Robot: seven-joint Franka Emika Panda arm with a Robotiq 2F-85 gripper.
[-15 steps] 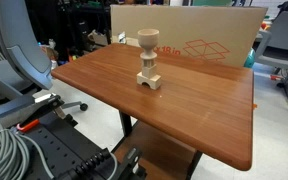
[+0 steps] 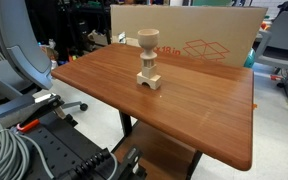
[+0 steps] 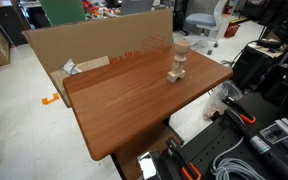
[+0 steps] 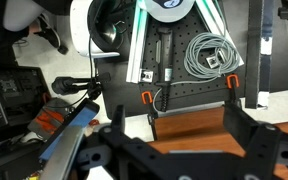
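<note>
A stack of pale wooden pieces (image 2: pixel 148 78) stands upright on the brown table (image 2: pixel 204 115). At its bottom is an arched block, with narrower parts above and a wider cup-shaped piece (image 2: pixel 148 39) on top. From the other side, the same stack (image 3: pixel 177 73) appears toward the table's right half. My gripper is open in the wrist view, its dark fingers far apart at left and right with nothing between them. That view looks down on the equipment base and a strip of the table's edge; the stack is outside it.
A cardboard panel (image 2: pixel 199 34) stands along the table's far side. Coiled grey cable (image 4: pixel 210 55) lies on the black perforated base plate. Around the stack, most of the tabletop is bare. An office chair (image 3: pixel 205 17) stands beyond the table.
</note>
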